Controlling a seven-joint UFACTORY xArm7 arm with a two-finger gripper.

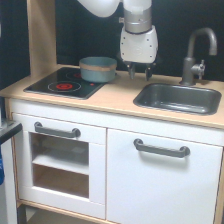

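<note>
My gripper (140, 72) hangs from the white arm near the back of the wooden counter, pointing down. Its two dark fingers stand apart, so it looks open, and nothing shows between them. To its left, clear of the fingers, a blue-grey pot (98, 70) stands upright at the back right of the black stove (62, 83). On the gripper's right lies the grey sink (178, 98). Whether the fingertips touch the counter is too small to tell.
A tall dark faucet (190, 66) rises behind the sink. The counter (120, 95) is bare between stove and sink. Below are an oven door (85, 147) with a dark handle and a white cabinet door (160, 185), both closed.
</note>
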